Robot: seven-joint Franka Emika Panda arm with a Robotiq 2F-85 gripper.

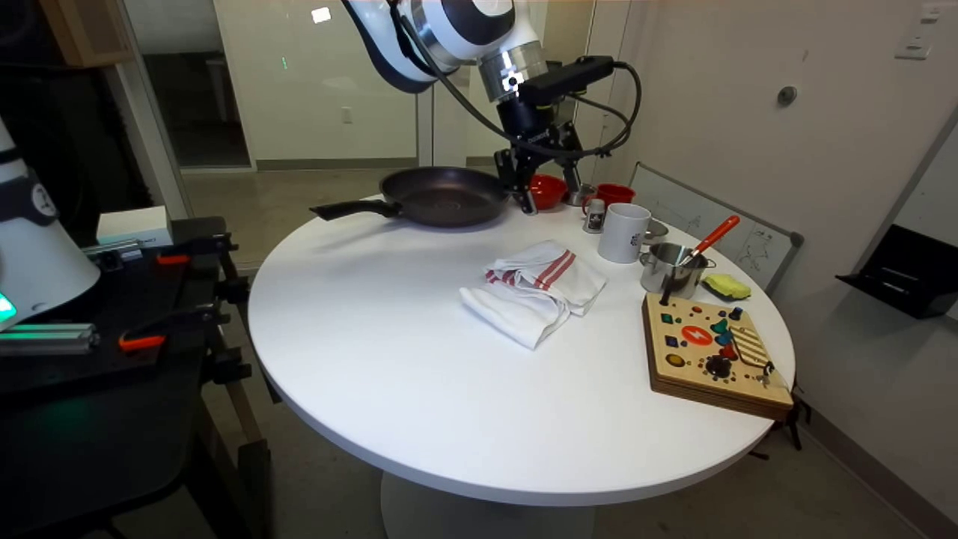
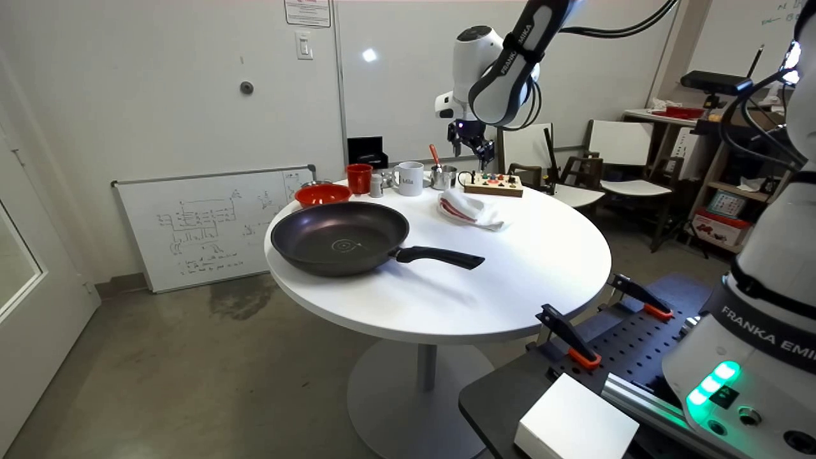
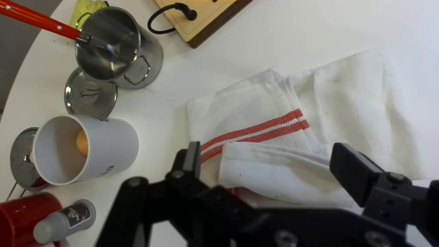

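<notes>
My gripper is open, its two fingers wide apart and nothing between them. Beyond the fingertips in the wrist view, a white towel with red stripes lies loosely folded on the table. The gripper hangs above the tabletop in exterior view 1, apart from the towel. Left of the fingers in the wrist view, a white mug has something orange inside. A steel pot holds a red-handled utensil, with a lid beside it.
A black frying pan and a red bowl stand on the round white table. A red cup, a shaker, a yellow sponge and a wooden control board are also there. The table's front is clear.
</notes>
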